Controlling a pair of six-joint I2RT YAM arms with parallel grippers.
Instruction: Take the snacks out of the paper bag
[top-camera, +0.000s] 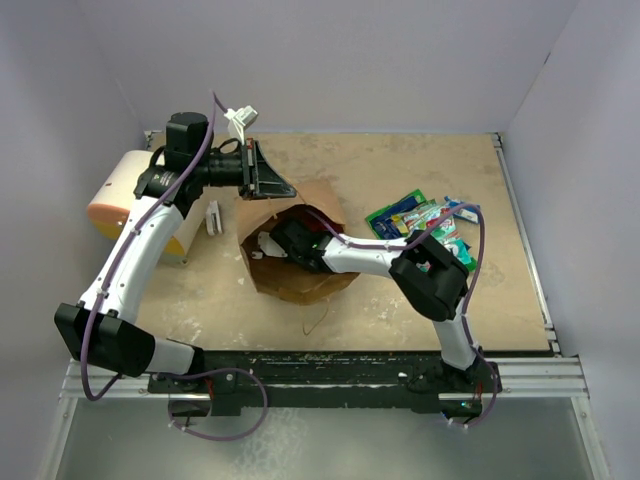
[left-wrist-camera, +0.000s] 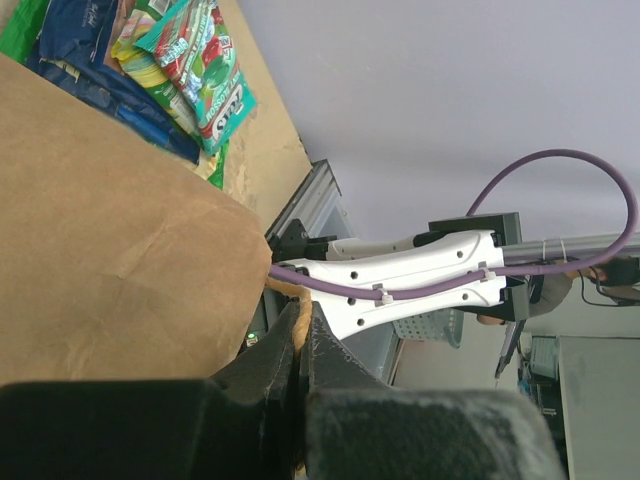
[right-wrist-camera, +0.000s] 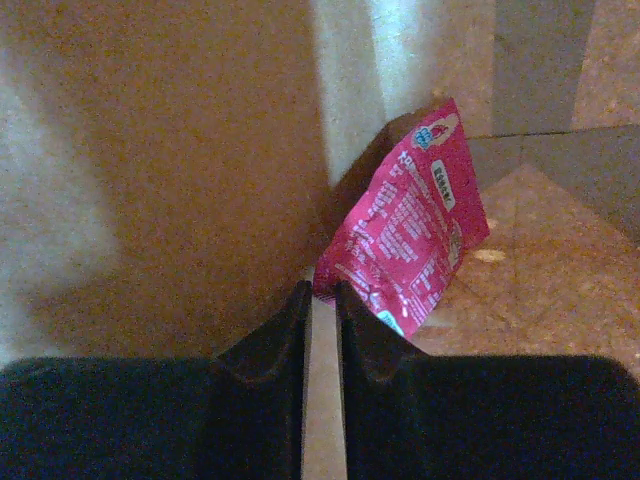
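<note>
The brown paper bag (top-camera: 298, 288) stands open in the middle of the table. Above its rim my left gripper (top-camera: 268, 188) is shut, with the bag's twisted cord handle between its fingers in the left wrist view. My right gripper reaches inside the bag, a narrow gap between its fingertips, which are at the lower left corner of a pink snack packet (right-wrist-camera: 405, 225). Whether the packet is between them I cannot tell.
Several snack packets (top-camera: 420, 220) lie piled right of the bag. A cream and orange box (top-camera: 125, 200) and a small white object (top-camera: 213, 218) sit on the left. The back of the table (top-camera: 380, 160) is clear.
</note>
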